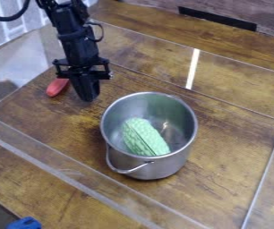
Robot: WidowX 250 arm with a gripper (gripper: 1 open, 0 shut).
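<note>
My black gripper (84,89) is low over the wooden table at the upper left, just right of a red elongated object (55,86) that lies on the table and is partly hidden behind it. Whether the fingers are open or shut is hard to tell. A steel pot (172,160) with a handle stands right of centre, below and to the right of the gripper. A pale green textured object (143,136) lies inside it.
Clear walls or panels edge the wooden table (229,98). A white strip (193,69) marks the upper right. A blue object (23,223) sits at the lower-left corner, outside the panel. The right side of the table is clear.
</note>
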